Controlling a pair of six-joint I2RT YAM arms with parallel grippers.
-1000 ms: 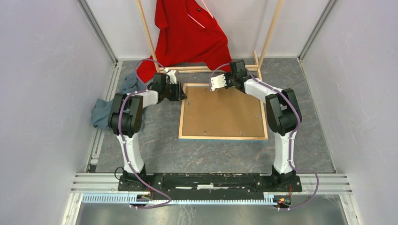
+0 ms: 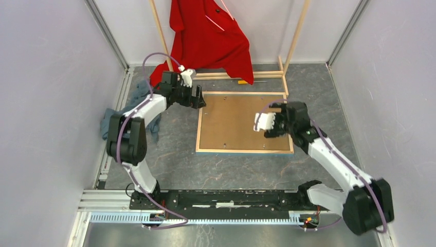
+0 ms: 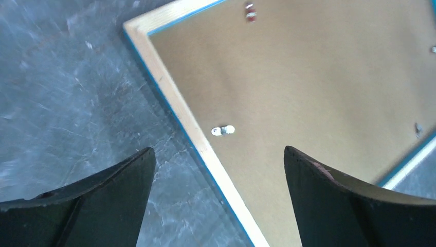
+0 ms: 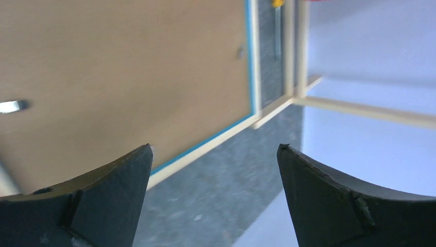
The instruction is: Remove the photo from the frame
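Note:
The frame (image 2: 199,134) lies back side up on the floor, its brown backing board (image 2: 239,123) in place with small metal tabs along its edges, such as one (image 3: 222,130) beside the border in the left wrist view. No photo shows. My left gripper (image 2: 196,99) hangs open over the frame's upper-left corner, nothing between its fingers. My right gripper (image 2: 270,121) is open above the frame's right part, blurred in motion; in the right wrist view its empty fingers are over the board and border.
A red garment (image 2: 205,36) hangs on a wooden rack behind the frame. A yellow-handled screwdriver (image 2: 247,81) lies at the back. Blue cloth (image 2: 113,126) lies at the left. Grey floor is clear in front and to the right.
My right arm has swung down and rightward from the frame's back edge to over its right part. My left arm has shifted slightly, its gripper staying near the upper-left corner.

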